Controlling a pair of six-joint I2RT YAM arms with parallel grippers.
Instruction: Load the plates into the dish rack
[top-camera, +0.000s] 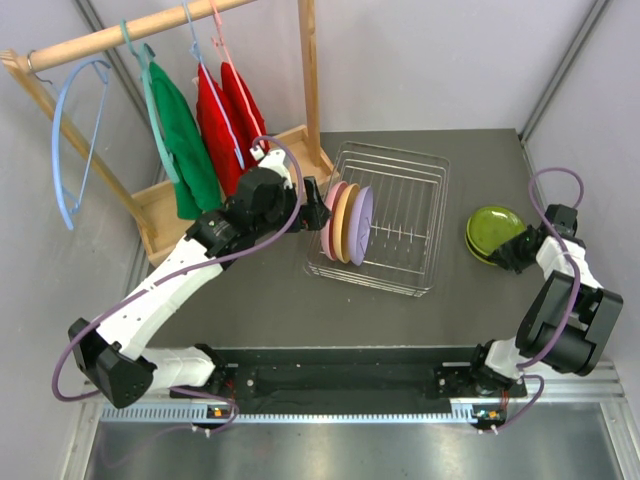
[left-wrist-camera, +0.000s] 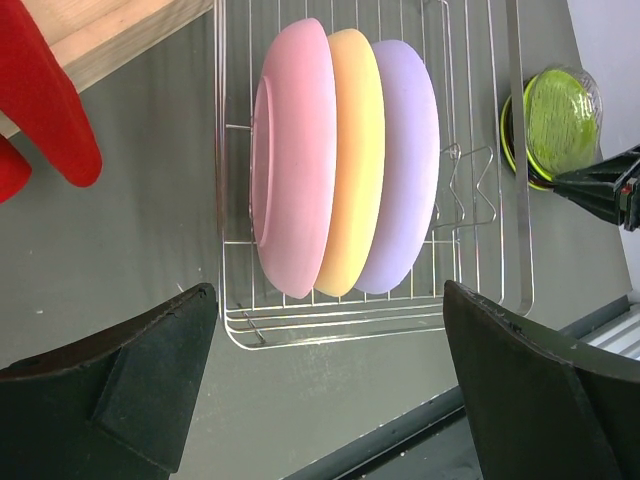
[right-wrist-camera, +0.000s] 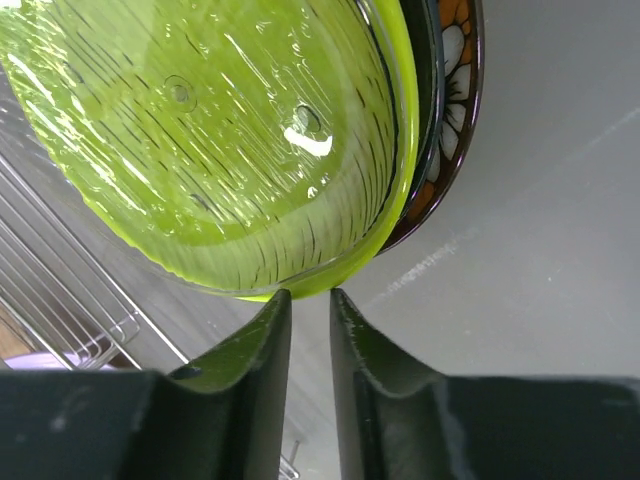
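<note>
Pink (left-wrist-camera: 295, 160), yellow (left-wrist-camera: 358, 160) and purple (left-wrist-camera: 408, 160) plates stand on edge, side by side, at the left end of the wire dish rack (top-camera: 395, 150). My left gripper (top-camera: 318, 205) is open at the rack's left side, its fingers wide apart in its wrist view and clear of the plates. To the rack's right, a clear plate (right-wrist-camera: 200, 130) tops a small stack, over a green one. Beneath it show a dark rim and a brown plate with white flowers (right-wrist-camera: 455, 130). My right gripper is part open, its fingertips at the green plate's near rim with a narrow gap between them.
Most of the rack right of the purple plate is empty. A wooden clothes stand (top-camera: 312, 80) with red (top-camera: 215, 120) and green (top-camera: 180, 135) cloths on hangers stands at the back left. Bare grey table (top-camera: 260, 315) lies in front of the rack.
</note>
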